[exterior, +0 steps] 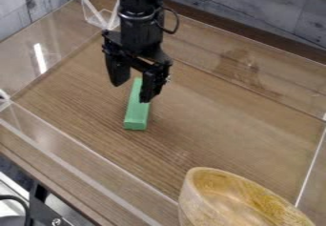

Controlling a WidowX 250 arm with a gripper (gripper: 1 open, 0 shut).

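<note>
My black gripper [137,75] is at the middle left of the camera view, its fingers spread open and pointing down. It hangs over the upper end of a green block [135,118], a long flat piece lying lengthwise on the wooden table [235,120]. Whether it touches the block I cannot tell.
A large yellow bowl [235,201] fills the bottom right corner. A wire or clear plastic object [102,12] sits at the top left, partly behind my arm. The right and left of the table are otherwise clear. Black cables show at the bottom left corner.
</note>
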